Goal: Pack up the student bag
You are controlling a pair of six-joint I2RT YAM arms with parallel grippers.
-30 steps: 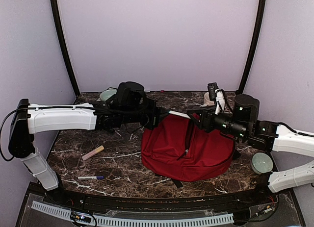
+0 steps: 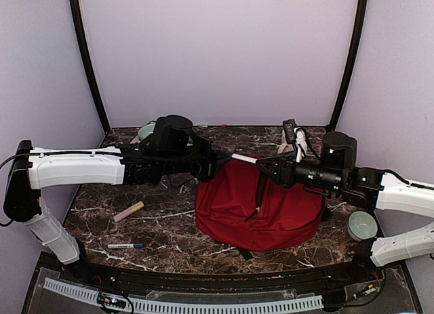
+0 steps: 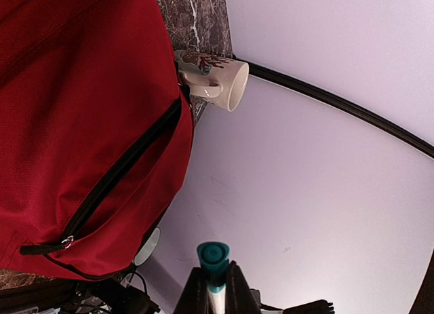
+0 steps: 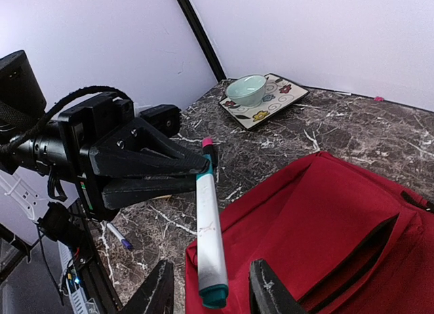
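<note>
A white marker with teal ends (image 4: 209, 232) is held over the red student bag (image 2: 237, 219). My left gripper is shut on it near one end. The right wrist view shows the marker's free teal end between the parted fingers of my right gripper, with gaps on both sides. From the left wrist, a teal marker end (image 3: 213, 254) pokes out of the left gripper's tips. The bag lies on the dark marble table, and its black zipper line (image 3: 122, 168) is visible.
A mug (image 3: 215, 80) stands just past the bag. A green bowl (image 4: 247, 90) rests on a flowered plate (image 4: 285, 97) at the back left. Another marker (image 2: 125, 245) and a pinkish stick (image 2: 128, 211) lie left of the bag. A pale bowl (image 2: 362, 226) sits at right.
The left gripper and the marker have shifted slightly left. My right gripper has edged a little left as well, close around the marker's free end. The bag has stayed put.
</note>
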